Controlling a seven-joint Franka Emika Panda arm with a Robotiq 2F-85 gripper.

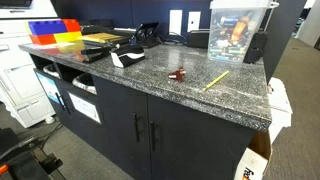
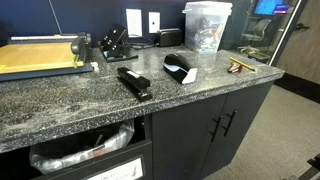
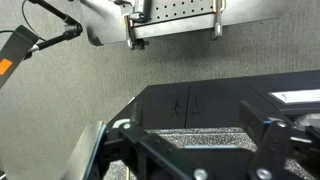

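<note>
In the wrist view my gripper is at the bottom of the picture, its fingers wide apart and nothing held between them. Below it show the dark cabinet and a strip of speckled counter [image 3: 210, 137]. On that counter in exterior view 1 lie a yellow pencil [image 1: 217, 80], a small reddish-brown item [image 1: 177, 74] and a black-and-white object [image 1: 128, 56]. A black stapler [image 2: 135, 83] rests left of the black-and-white object in exterior view 2. Toward the back stands a clear plastic bin [image 1: 236, 35] with mixed contents.
Colored blocks [image 1: 55, 32] sit at the counter's far left in exterior view 1. A paper cutter [image 2: 42, 58] occupies the left in exterior view 2. Bare counter surrounds the pencil. A metal frame [image 3: 180, 20] crosses the top of the wrist view above grey carpet.
</note>
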